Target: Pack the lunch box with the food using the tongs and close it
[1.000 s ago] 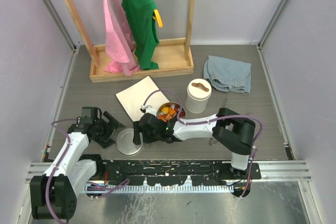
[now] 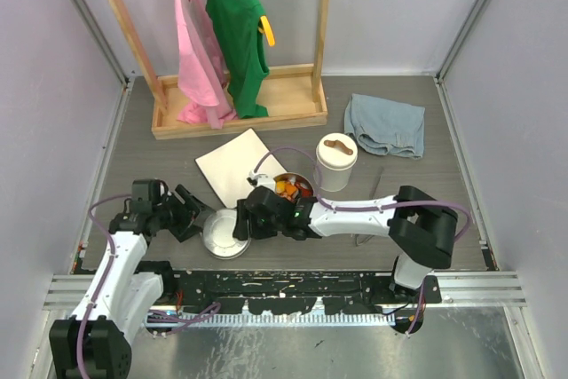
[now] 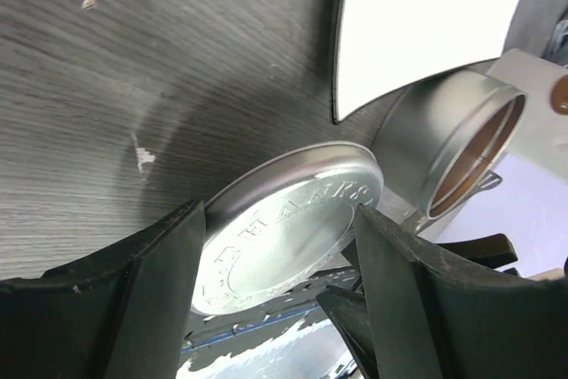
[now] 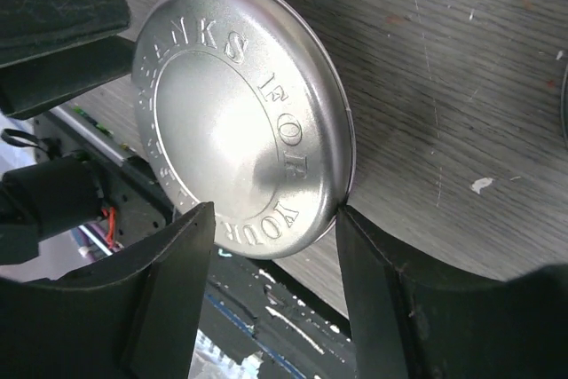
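A silver lid (image 2: 222, 241) with embossed lettering sits between my two grippers at the front centre-left; in both wrist views it appears between the fingertips. My left gripper has its fingers apart at the lid's left side. My right gripper is at the right side of it, fingertips at the rim. Whether either holds the lid firmly is unclear. The round steel lunch box (image 2: 291, 184) with orange and yellow food is behind my right arm, partly hidden.
A white board (image 2: 232, 161) lies behind the lid. A white lidded canister (image 2: 336, 164) stands right of the box, folded denim (image 2: 386, 126) at back right. A wooden rack (image 2: 280, 99) with hanging clothes occupies the back.
My right gripper has shifted a little rightward, with its arm reaching farther right. The lid has moved slightly rightward, and my left gripper slightly up and right.
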